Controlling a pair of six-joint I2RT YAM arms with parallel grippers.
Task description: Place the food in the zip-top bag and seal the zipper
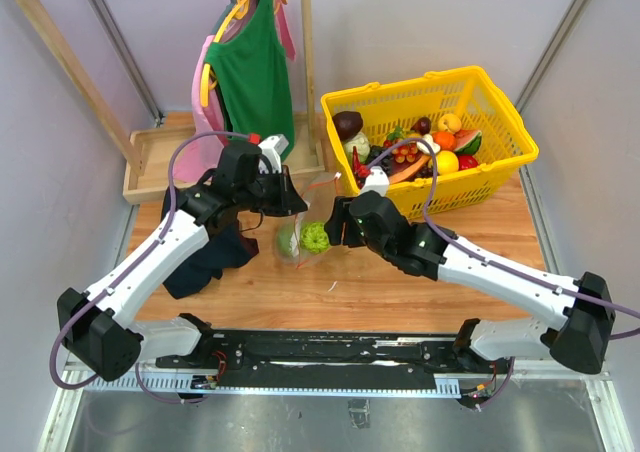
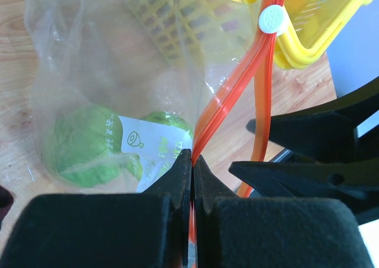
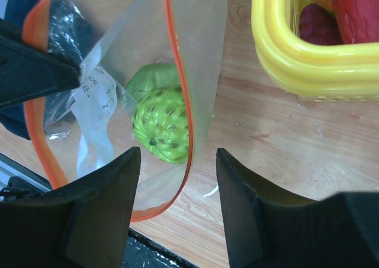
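A clear zip bag (image 2: 118, 54) with orange zipper stands open on the table, holding green produce, a knobbly green piece (image 3: 163, 125) and a smoother one behind it. My left gripper is shut on the bag's orange zipper edge at the top. My right gripper stands partly open at the bag's mouth, its fingers either side of the near orange rim in the right wrist view. In the left wrist view its black fingers are beside the zipper strip.
A yellow basket (image 1: 490, 172) full of produce sits behind the right arm. Dark cloth (image 1: 200, 267) lies left of the bag. A wooden rack (image 1: 135, 172) with hanging garments stands at back left. Table front centre is fairly clear.
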